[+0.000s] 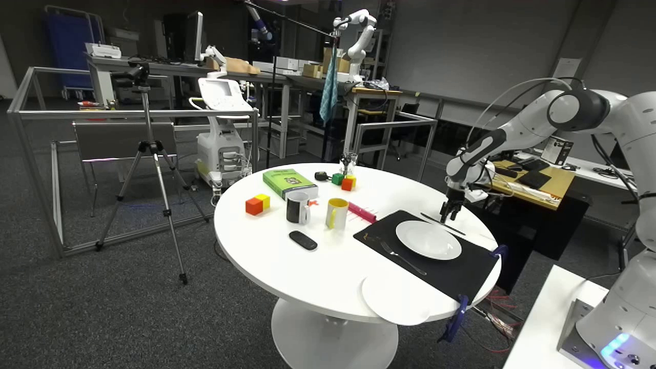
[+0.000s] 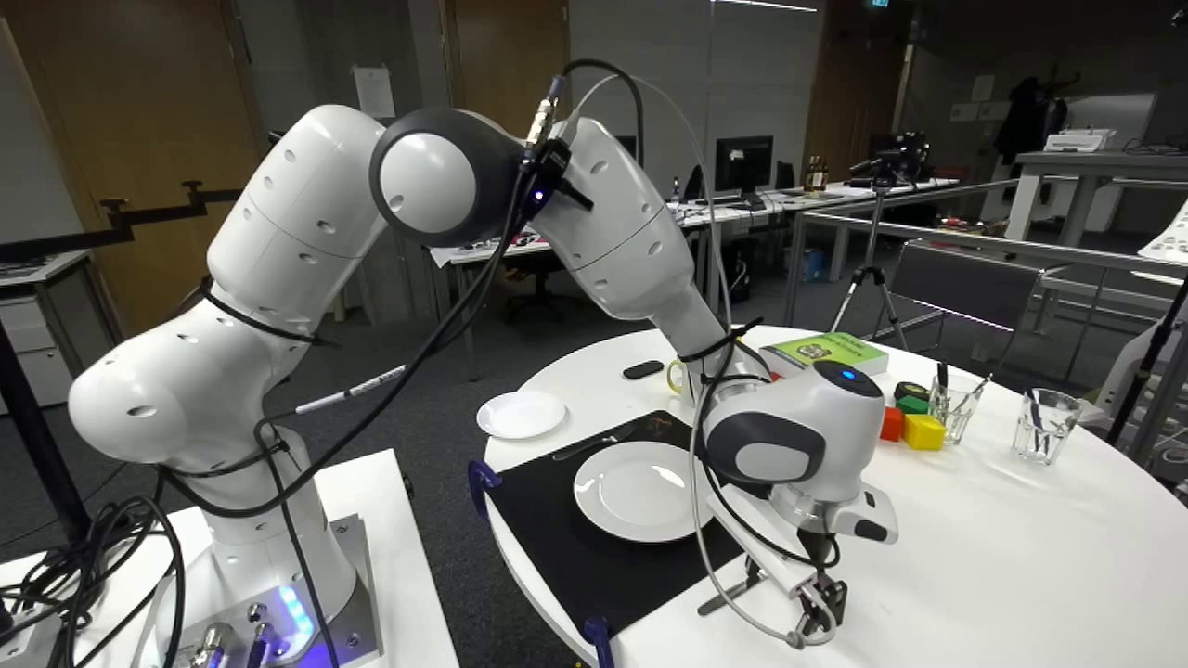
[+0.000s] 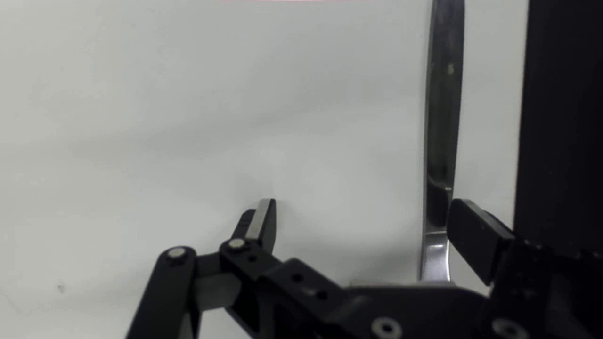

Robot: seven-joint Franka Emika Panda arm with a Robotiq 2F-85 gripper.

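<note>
A dark metal knife (image 3: 444, 113) lies on the white tabletop, beside the black placemat (image 3: 565, 113) and roughly parallel to its edge. My gripper is open low over the table, its fingers spread wide apart. In the wrist view the knife passes between them, close to the right finger (image 3: 475, 237); whether they touch, I cannot tell. Bare table shows near the left finger (image 3: 265, 226). On the mat, a white plate (image 1: 428, 240) sits with a fork (image 1: 403, 258) on its other side.
A second white plate (image 1: 396, 300) rests at the table's near edge. Blue clamps (image 1: 455, 320) grip the mat at the table edge. Mugs (image 1: 336, 213), a black mouse-like object (image 1: 303, 240), a green book (image 1: 289, 182) and coloured blocks (image 1: 254, 206) stand farther off. Tabletop beyond the knife is otherwise clear.
</note>
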